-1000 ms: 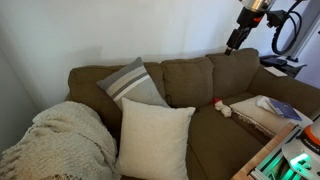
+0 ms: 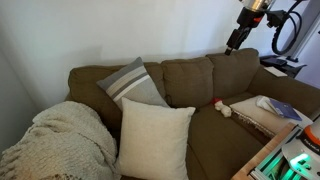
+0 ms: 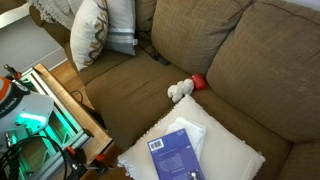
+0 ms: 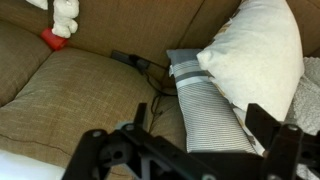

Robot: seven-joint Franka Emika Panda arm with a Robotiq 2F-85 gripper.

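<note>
My gripper hangs high above the couch (image 2: 205, 143), and in the first exterior view it shows at the upper right. In the wrist view its two dark fingers stand wide apart, with nothing held between them. A small white plush toy (image 3: 181, 90) with a red part (image 3: 198, 81) lies on the seat near the backrest, well away from the gripper. A white pillow (image 2: 154, 141) and a grey striped pillow (image 2: 133, 84) lean at the couch's other end.
A cream fringed cushion (image 3: 225, 140) carries a blue book (image 3: 176, 155) and a white cloth (image 3: 195, 131). A fluffy blanket (image 2: 62, 146) covers one armrest. Dark cables (image 4: 157, 92) lie near the striped pillow. The middle seat is clear.
</note>
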